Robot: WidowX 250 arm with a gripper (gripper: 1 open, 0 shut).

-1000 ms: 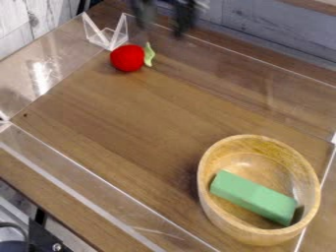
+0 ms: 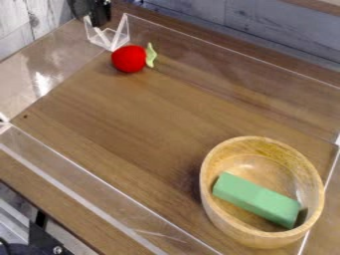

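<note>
A red round object (image 2: 129, 59) with a pale green leafy piece (image 2: 151, 55) beside it sits on the wooden table near the top left. A green block (image 2: 255, 198) lies inside a tan wooden bowl (image 2: 224, 223) at the lower right. Part of the dark gripper (image 2: 98, 12) shows at the top left edge, above a white wire-like holder (image 2: 107, 33). Its fingers are too small and cut off to tell their state.
The middle of the wooden table (image 2: 146, 129) is clear. A plank wall stands along the back, and the table's edge runs along the lower left.
The dark gripper has moved left along the top of the view, away from above the red object toward the top left corner. The objects on the table have not moved.
</note>
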